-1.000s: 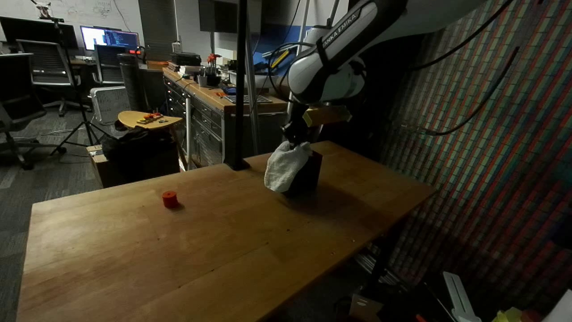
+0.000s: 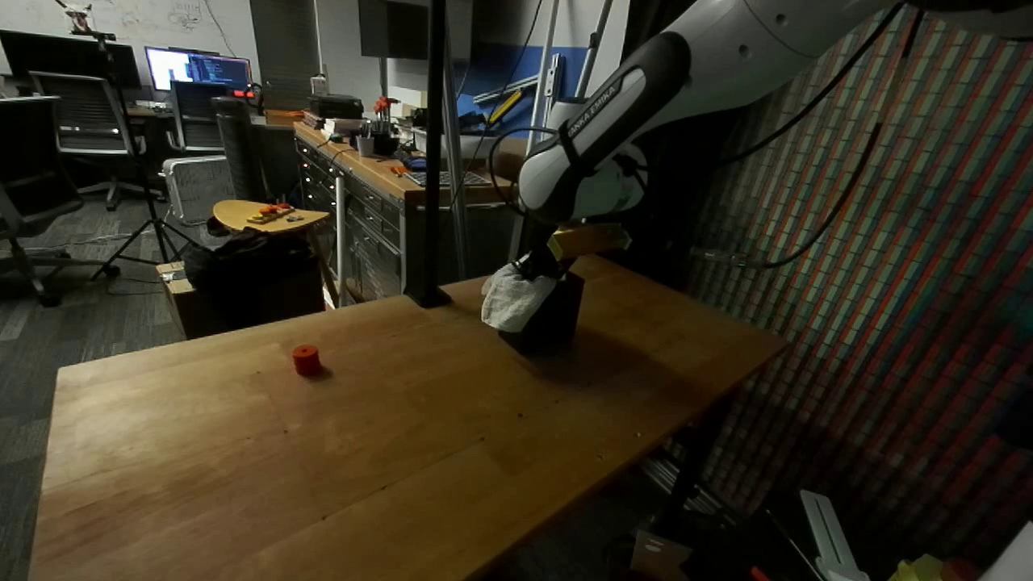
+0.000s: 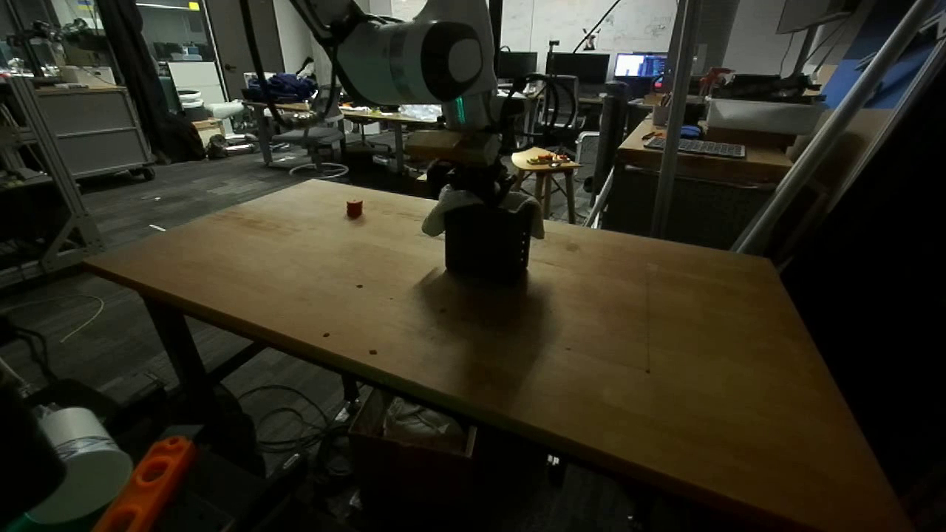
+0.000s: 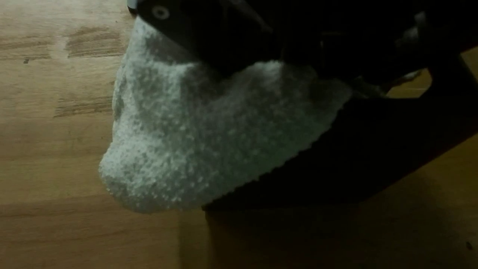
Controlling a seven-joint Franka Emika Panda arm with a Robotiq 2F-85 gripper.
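A white terry cloth (image 2: 514,299) hangs over the near left side of a black box (image 2: 554,323) on the wooden table. My gripper (image 2: 535,268) is low at the box's top, shut on the cloth. From the other side, the box (image 3: 487,244) hides most of the cloth (image 3: 434,219), whose ends droop out at both sides under the gripper (image 3: 479,193). In the wrist view the cloth (image 4: 192,143) fills the middle, bunched up beneath the dark fingers. The fingertips are lost in shadow there, and the box (image 4: 340,157) lies behind the cloth.
A small red cylinder (image 2: 307,360) stands alone on the table (image 2: 407,445), well away from the box. Wide stretches of the tabletop are bare. A dark upright post (image 2: 435,194) rises at the table's back edge.
The gripper and arm have come down toward the box's top. The cloth's upper part has sunk with them, and its lower edge sits slightly higher. The red cylinder has stayed put.
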